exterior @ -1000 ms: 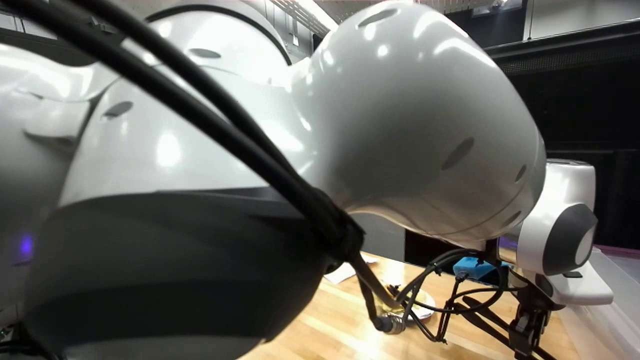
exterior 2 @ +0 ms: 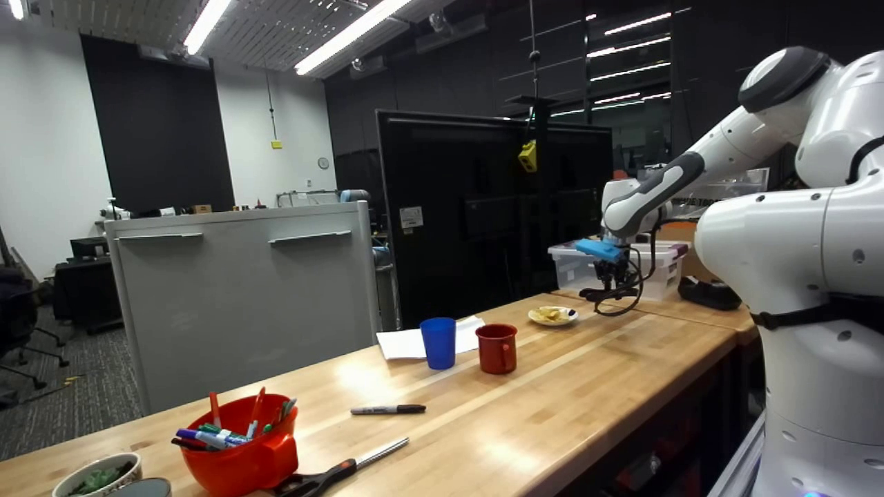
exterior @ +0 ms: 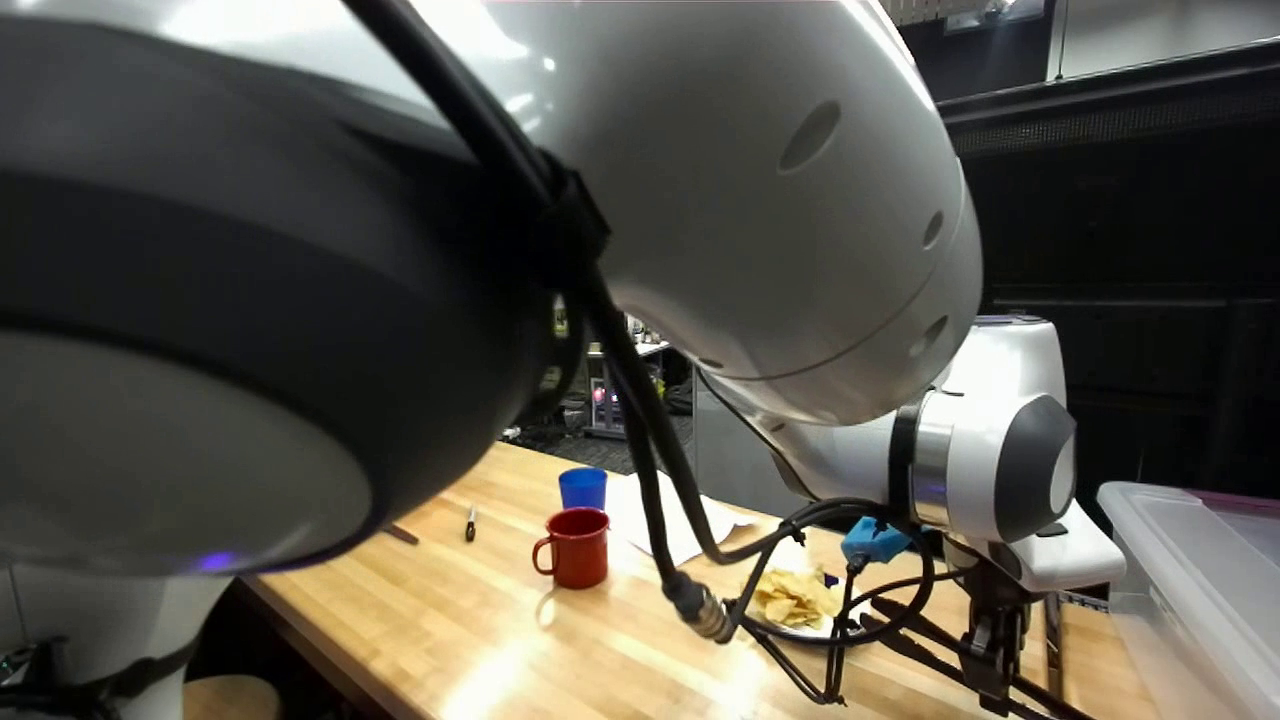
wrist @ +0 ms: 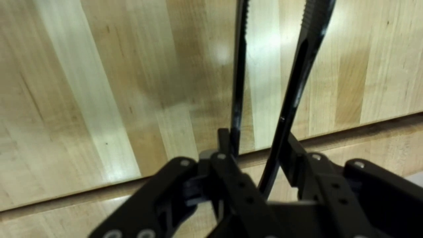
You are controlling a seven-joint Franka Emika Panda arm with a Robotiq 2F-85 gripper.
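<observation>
Black tongs [wrist: 295, 85] with ridged tips run between the fingers of my gripper in the wrist view, and the fingers are shut around them, standing apart by their width. Their two long arms are spread a little, with only bare wood beneath. A white plate of yellow chips [exterior: 794, 596] lies on the table, beside my gripper [exterior: 998, 672] in exterior view 1. Farther along stand a red mug [exterior 2: 497, 349] and a blue cup [exterior 2: 439, 344], both upright.
A clear plastic bin [exterior 2: 572, 266] stands behind the gripper. White paper [exterior 2: 402, 344] lies behind the cups. At the near end are a marker [exterior 2: 387, 409], scissors [exterior 2: 341, 471] and a red container of pens [exterior 2: 244, 464]. A seam crosses the table below the gripper.
In exterior view 1 the arm has swung left, and my gripper has moved left toward the plate, with the tongs along with it. The red mug and blue cup have come into view.
</observation>
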